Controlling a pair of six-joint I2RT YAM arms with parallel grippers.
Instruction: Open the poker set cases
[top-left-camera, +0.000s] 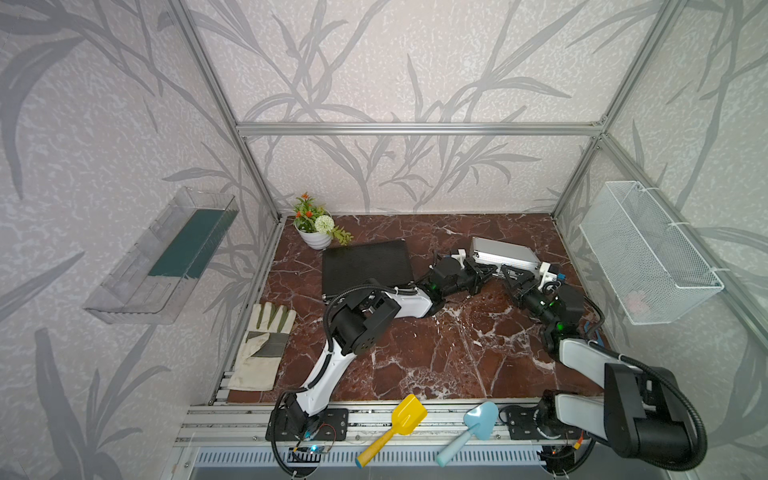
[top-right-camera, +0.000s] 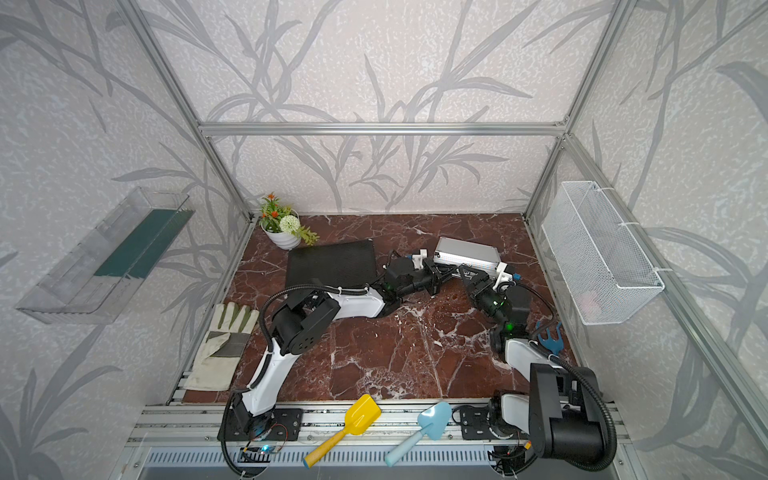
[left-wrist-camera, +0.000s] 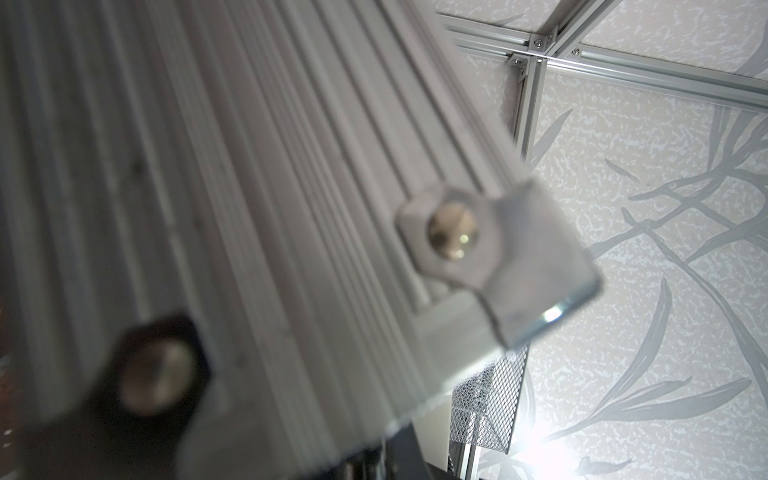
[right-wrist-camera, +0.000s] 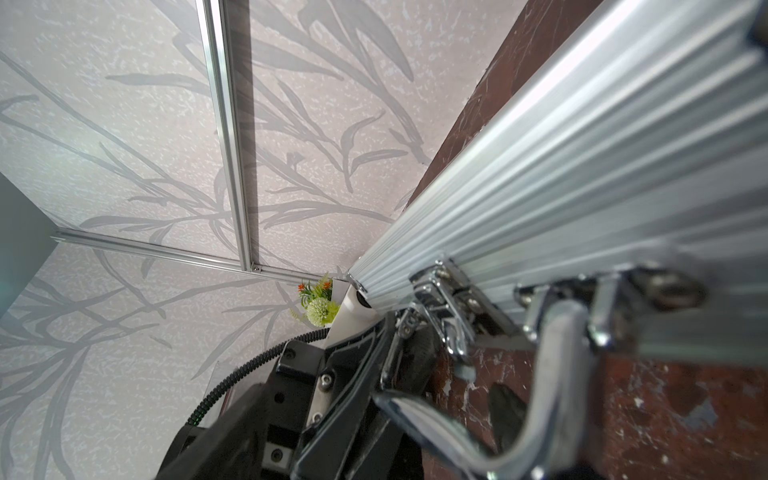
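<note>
The silver ribbed poker case (top-left-camera: 504, 248) lies closed at the back right; in the right wrist view its side shows chrome latches (right-wrist-camera: 448, 296) and a handle (right-wrist-camera: 560, 384). My left gripper (top-left-camera: 484, 272) is at the case's front-left, its fingers shut; whether anything thin is between them cannot be seen, as the case fills the left wrist view. My right gripper (top-left-camera: 512, 274) is at the front-right of the case beside the latches and handle, part open as far as the top views show, its fingertips not clearly visible.
A black mat (top-left-camera: 364, 260), potted flowers (top-left-camera: 316, 232) and a glove (top-left-camera: 256, 352) lie to the left; a wire basket (top-left-camera: 652, 264) hangs on the right wall. Yellow (top-left-camera: 400, 420) and blue (top-left-camera: 472, 424) trowels lie at the front. The front middle of the table is clear.
</note>
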